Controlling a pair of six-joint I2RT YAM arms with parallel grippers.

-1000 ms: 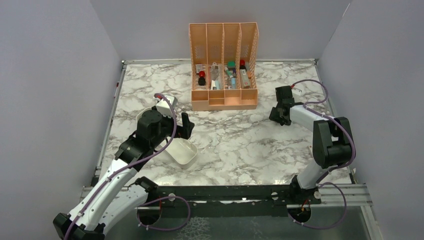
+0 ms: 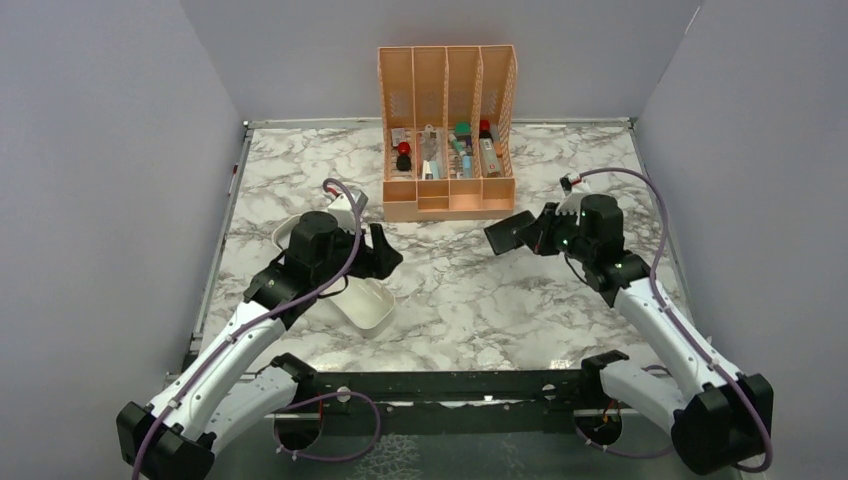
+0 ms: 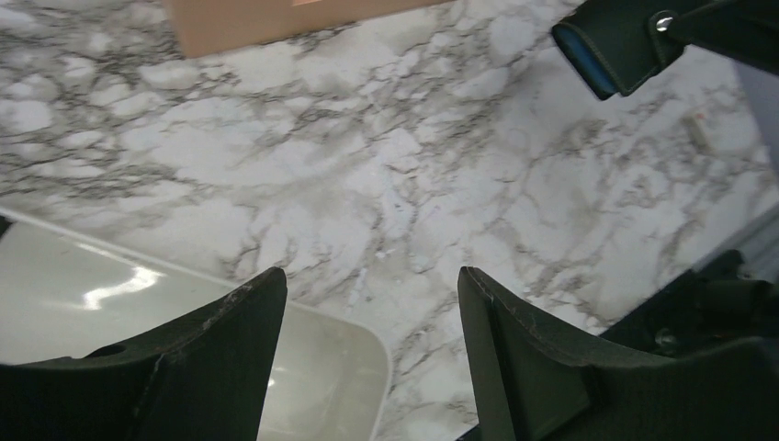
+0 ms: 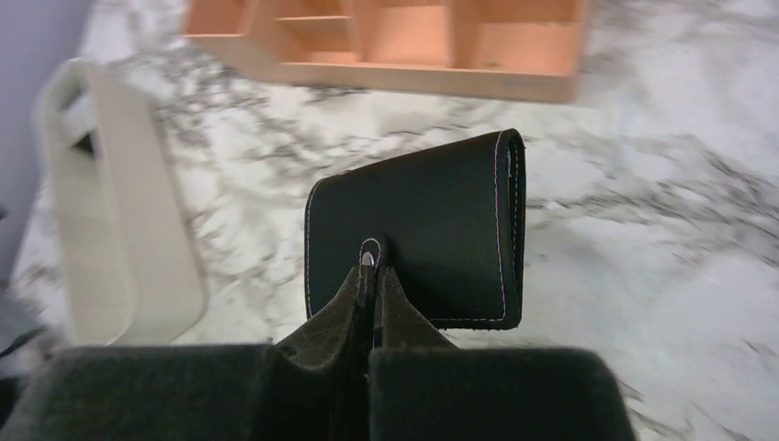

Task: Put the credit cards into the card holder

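Observation:
The black card holder (image 4: 423, 230), with pale stitching and a snap tab, is raised off the table. My right gripper is shut on its tab, as the right wrist view shows. In the top view the holder (image 2: 508, 232) stands out to the left of the right gripper (image 2: 546, 232). A strip of blue lining shows along the edge of the holder (image 3: 611, 46) in the left wrist view. My left gripper is part open with nothing between its fingers, left of the holder and apart from it. No loose credit cards can be made out.
An orange organizer (image 2: 450, 205) with several small items in its compartments stands at the back centre. Below the left arm lies a white tray (image 2: 372, 318), partly hidden. A small pale object (image 3: 700, 131) rests near the right side. The centre of the table is clear.
My right arm has swung left, lifting the card holder off the right side of the table toward the middle. The left gripper has shifted slightly right.

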